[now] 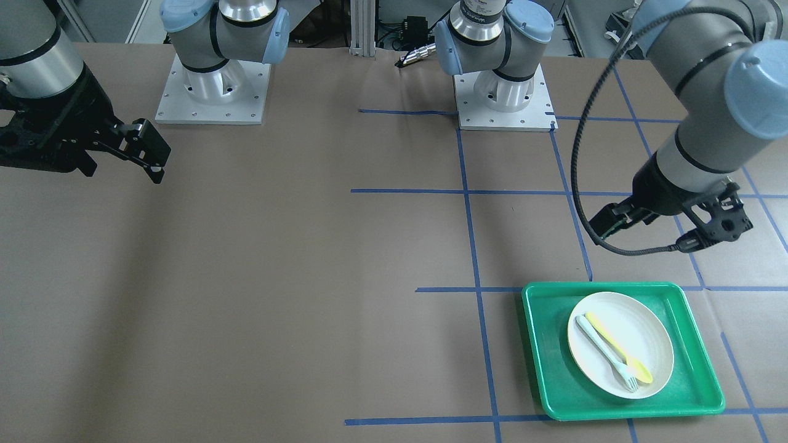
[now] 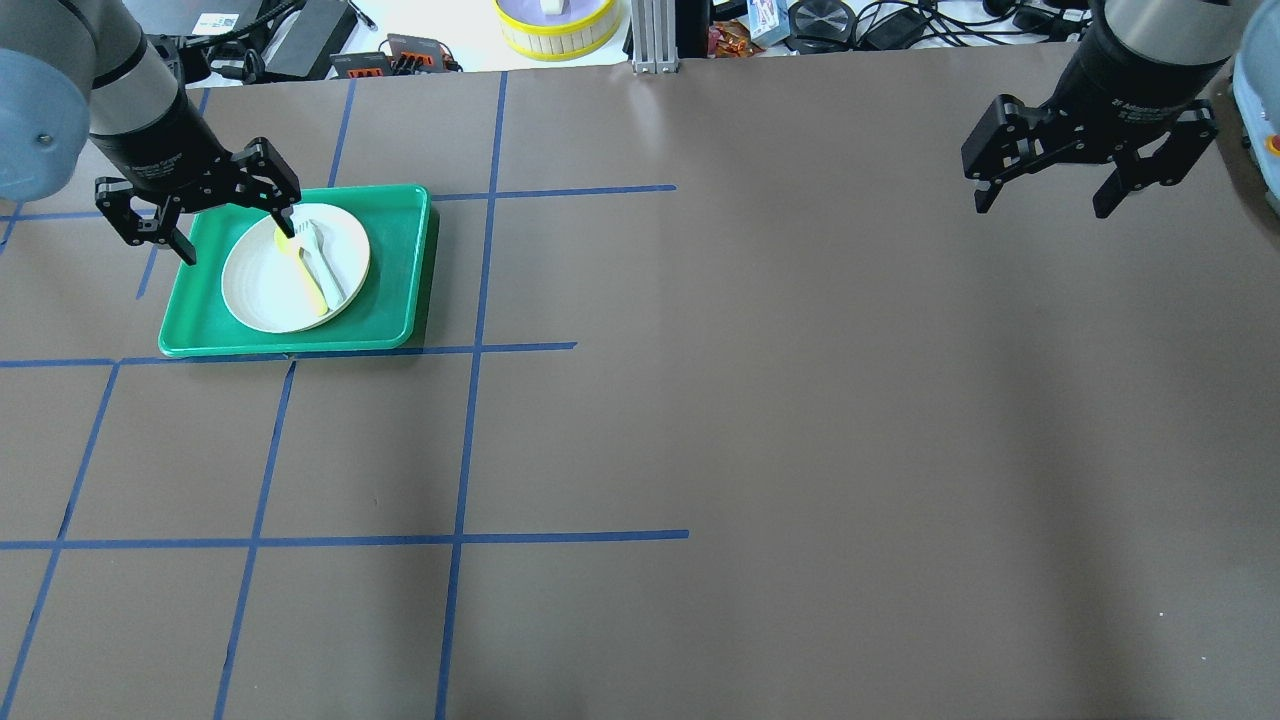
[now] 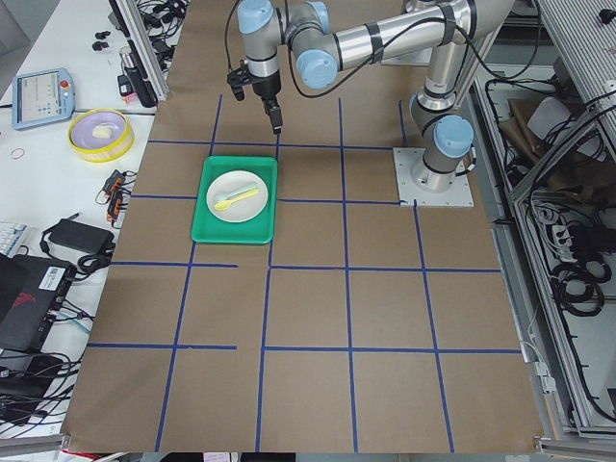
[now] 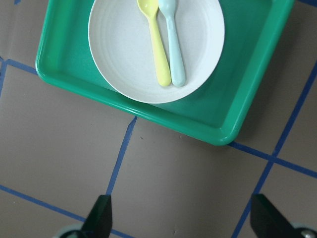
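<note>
A green tray (image 1: 548,347) rests on the taped table, holding a white plate (image 1: 591,354) with a yellow spoon (image 4: 158,54) and a pale blue fork (image 4: 174,49) side by side. My gripper hangs above and just beside the tray, pointing downward; in the top view it overhangs the tray's upper-left part. In the wrist view its two fingers are wide apart at the bottom edge, with only bare table between them. The fork's tines are cut off at the top of that view.
A second arm's black gripper (image 2: 1080,156) hangs at the right of the top view, away from the tray. Other arm bases (image 1: 210,114) stand along the table edge. Most of the table (image 2: 780,396) is bare.
</note>
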